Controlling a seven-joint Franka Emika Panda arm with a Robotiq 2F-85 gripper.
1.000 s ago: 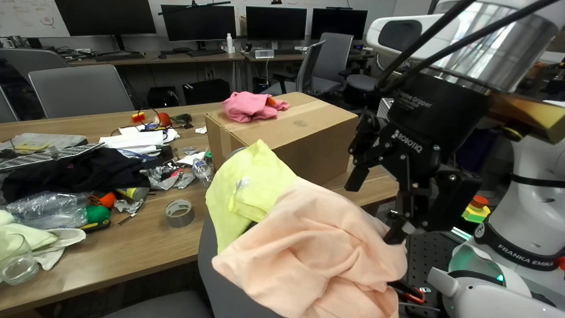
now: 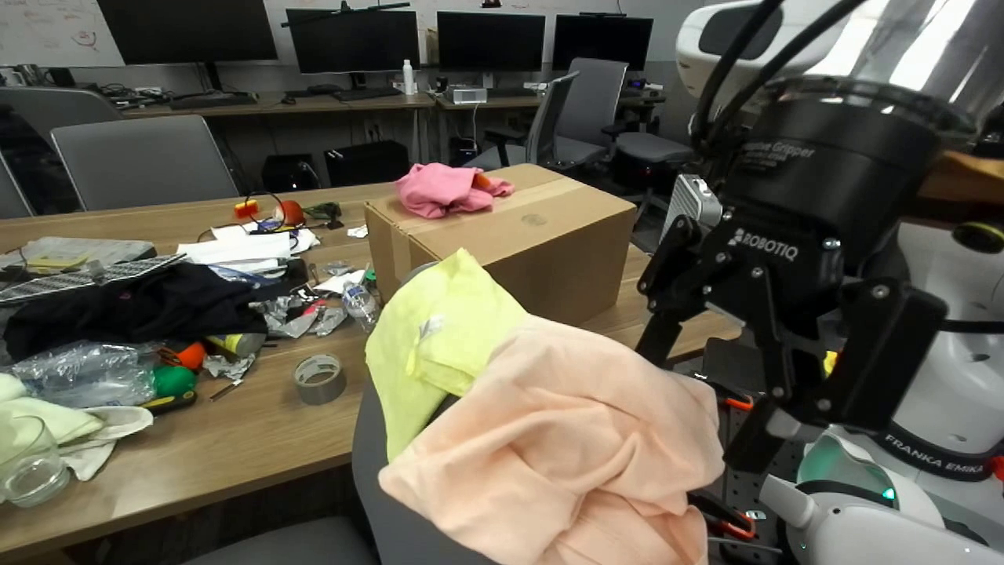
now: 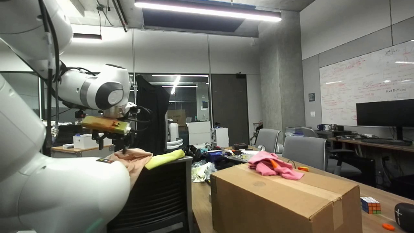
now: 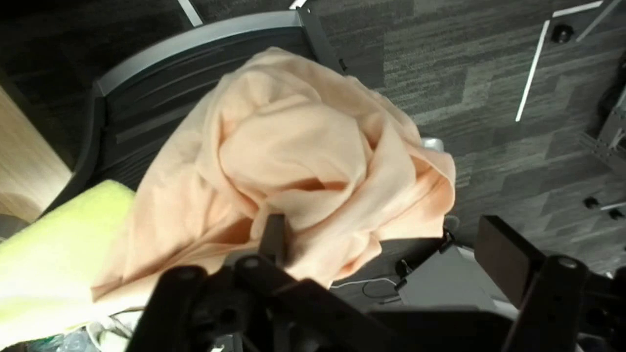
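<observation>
A peach cloth (image 2: pixel 565 442) lies draped and rumpled over the back of a dark office chair (image 3: pixel 155 198). Beside it on the same chair back hangs a yellow cloth (image 2: pixel 452 325), partly overlapped by the peach one. My gripper (image 2: pixel 703 391) is open at the peach cloth's robot-side edge. In the wrist view one finger (image 4: pixel 274 237) overlaps the peach folds, while the other finger (image 4: pixel 507 258) stands clear of them over the floor. Whether the first finger touches the fabric, I cannot tell. Nothing shows gripped between the fingers.
A large cardboard box (image 2: pixel 555 235) with a pink cloth (image 2: pixel 447 188) on top stands on the table behind the chair. Clutter covers the table's left side, with a tape roll (image 2: pixel 320 378) nearer the chair. A white headset (image 2: pixel 875 527) sits low at right.
In exterior view 1 my gripper has shifted down and to the right, and its tilt has changed somewhat. It remains open. The peach cloth's edge has barely shifted; the yellow cloth looks unmoved.
</observation>
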